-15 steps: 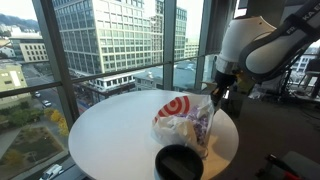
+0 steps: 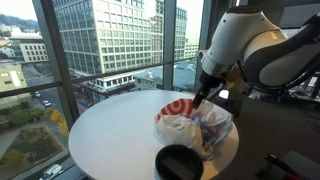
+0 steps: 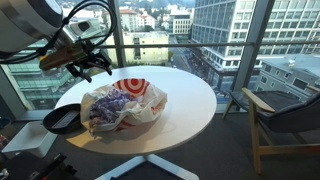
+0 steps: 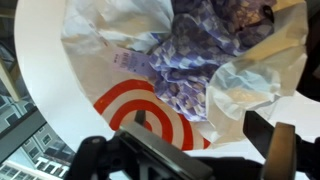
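Note:
A white plastic bag with a red target print (image 2: 178, 107) lies on the round white table, crumpled and with its mouth spread open. Inside it is a purple patterned cloth (image 4: 195, 60), which also shows in exterior view 2 as a bunched cloth (image 3: 112, 104). My gripper (image 3: 88, 72) hangs above the bag, apart from it. In the wrist view the two dark fingers of the gripper stand wide apart at the lower edge, open and holding nothing.
A black round bowl or pan (image 2: 179, 163) sits at the table's edge near the bag. Most of the white table (image 2: 105, 130) is bare. A wooden armchair (image 3: 285, 110) stands clear of the table by the windows.
My gripper has moved left in exterior view 1. The bag's right side, which stood up beneath it before, now spreads lower and farther right.

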